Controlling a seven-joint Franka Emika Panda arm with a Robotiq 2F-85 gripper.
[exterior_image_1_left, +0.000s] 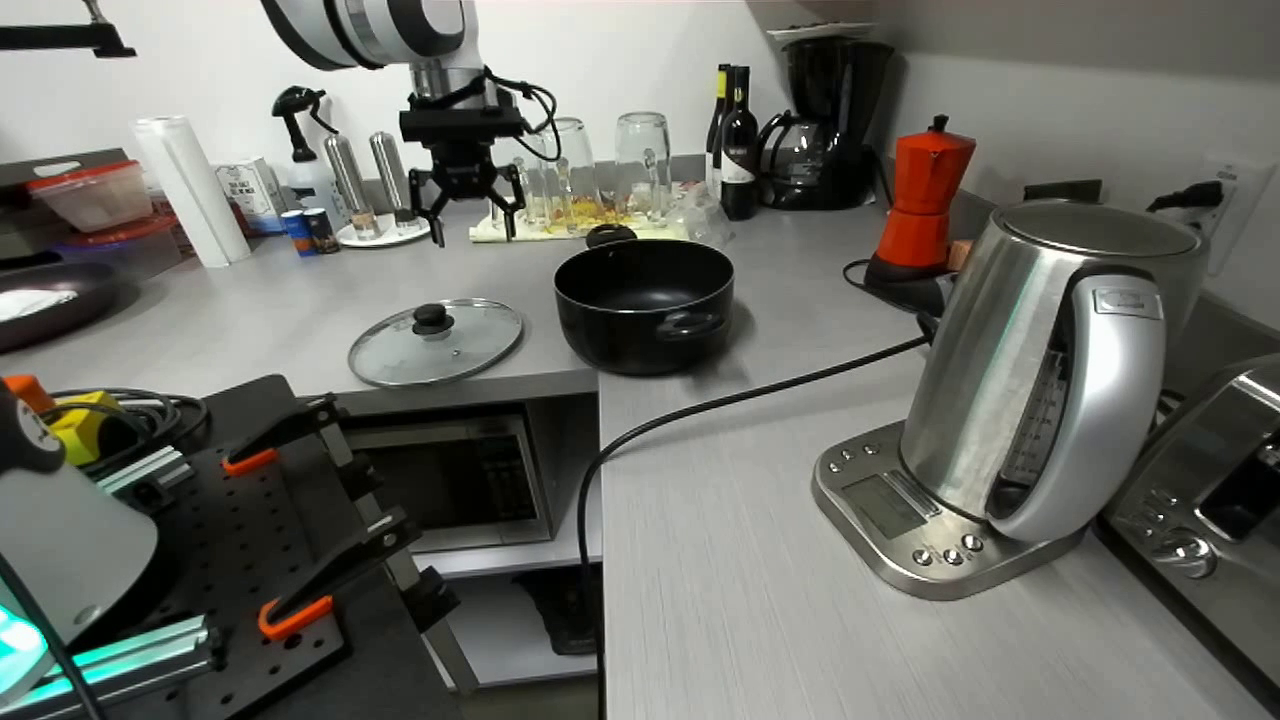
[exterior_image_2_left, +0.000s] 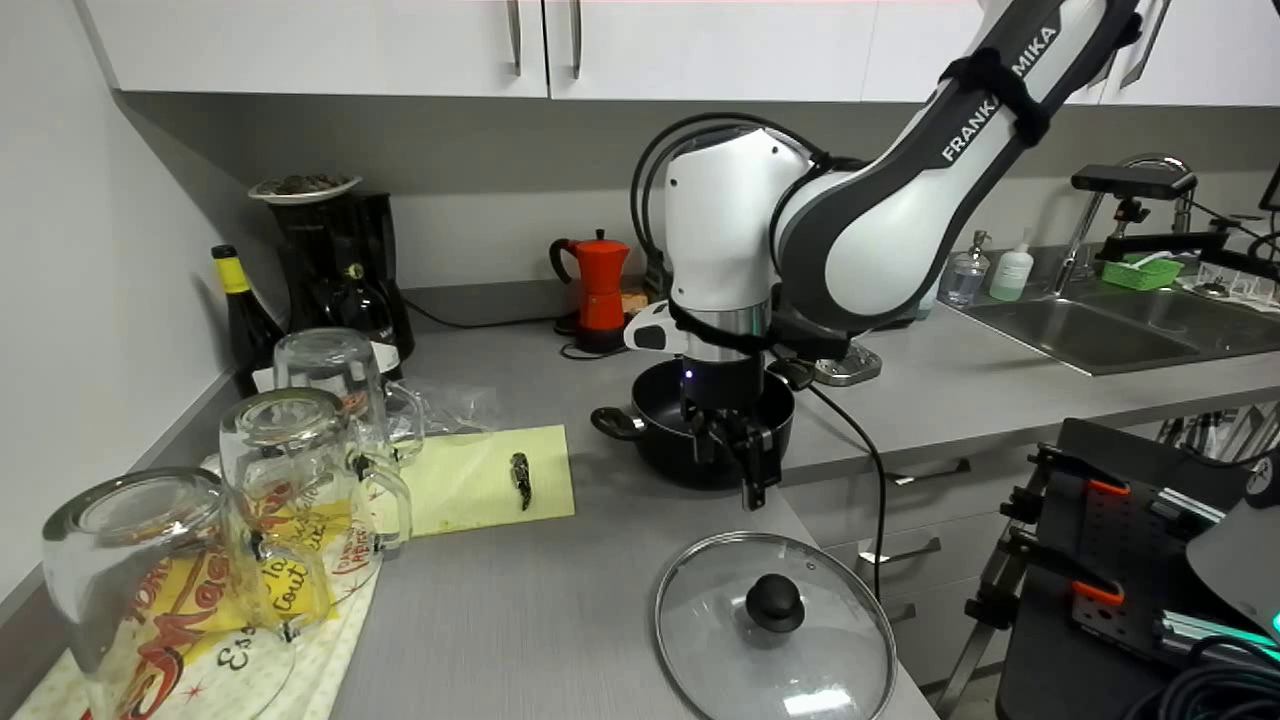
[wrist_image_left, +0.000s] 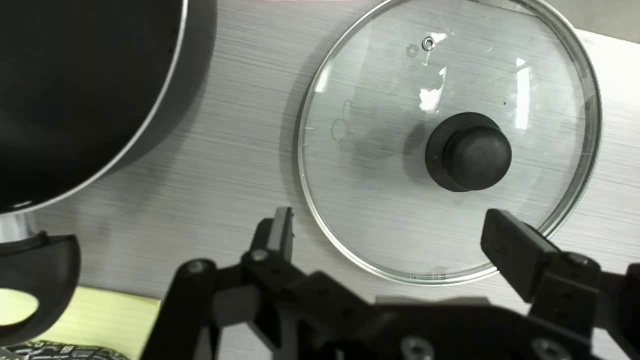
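Note:
A round glass lid (exterior_image_1_left: 390, 348) with a black knob (exterior_image_1_left: 432, 318) lies flat on the counter, left of an uncovered black pot (exterior_image_1_left: 642, 318). My gripper (exterior_image_1_left: 475, 230) hangs in the air above the counter, its fingers apart and empty. In the wrist view, the lid (wrist_image_left: 372, 198) fills the upper right, and its knob (wrist_image_left: 478, 157) shows beyond the gap between my fingertips. The pot (wrist_image_left: 90, 90) is at the upper left there. From the other side, the lid (exterior_image_2_left: 720, 624) lies in front of the pot (exterior_image_2_left: 660, 438), which my gripper (exterior_image_2_left: 732, 474) partly hides.
Glass mugs (exterior_image_2_left: 288, 450) stand upside down on a cloth near the wall. A black cable (exterior_image_1_left: 744, 394) crosses the counter by the pot. A steel kettle (exterior_image_1_left: 978, 360) stands at the right. Bare counter surrounds much of the lid.

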